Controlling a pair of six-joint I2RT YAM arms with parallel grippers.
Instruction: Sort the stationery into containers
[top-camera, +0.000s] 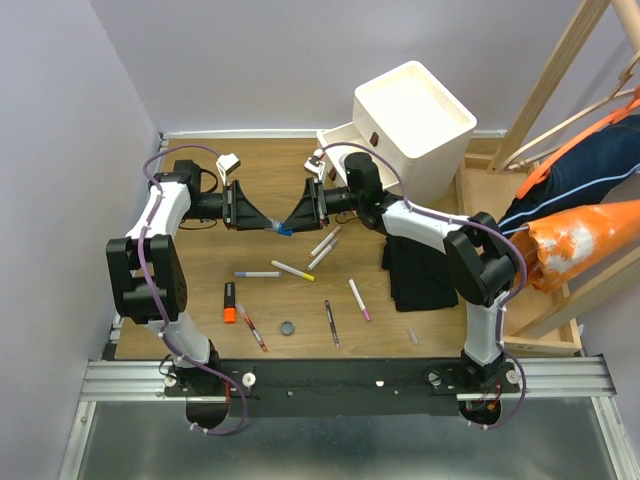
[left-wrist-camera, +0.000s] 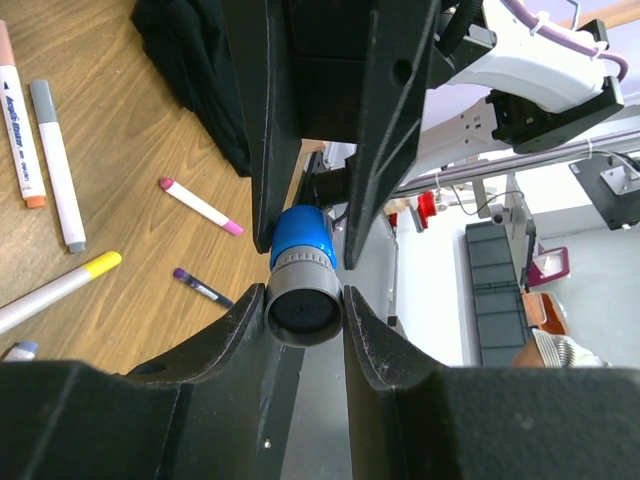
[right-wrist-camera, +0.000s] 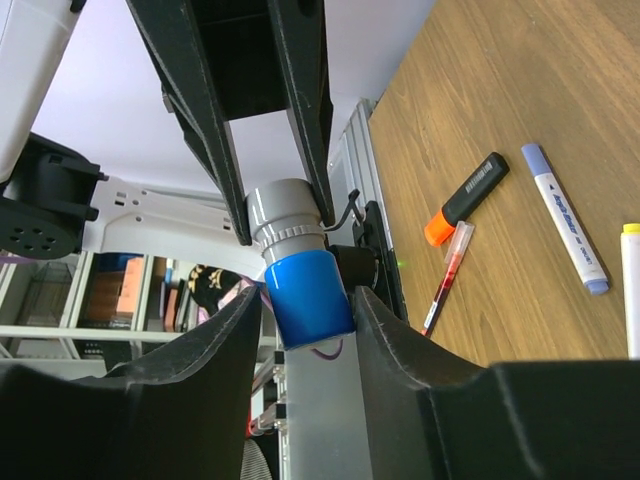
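Observation:
A short grey cylinder with a blue end, like a glue stick (left-wrist-camera: 303, 262), is held up above the table between the two arms. My left gripper (top-camera: 268, 226) is shut on its grey end. From the other side my right gripper (top-camera: 288, 229) reaches around the blue end, its fingers still parted, with a gap on one side in the left wrist view. On the wood lie a purple-capped marker (top-camera: 258, 274), a yellow-tipped marker (top-camera: 293, 271), a pink-tipped marker (top-camera: 359, 300), an orange-and-black highlighter (top-camera: 229, 302), a red pen (top-camera: 252, 328) and a dark pen (top-camera: 331, 324).
A white drawer box (top-camera: 415, 115) stands at the back right, one drawer (top-camera: 340, 135) pulled out. Black cloth (top-camera: 418, 280) lies below the right arm. A small grey round piece (top-camera: 287, 328) sits near the front. The back left of the table is mostly bare.

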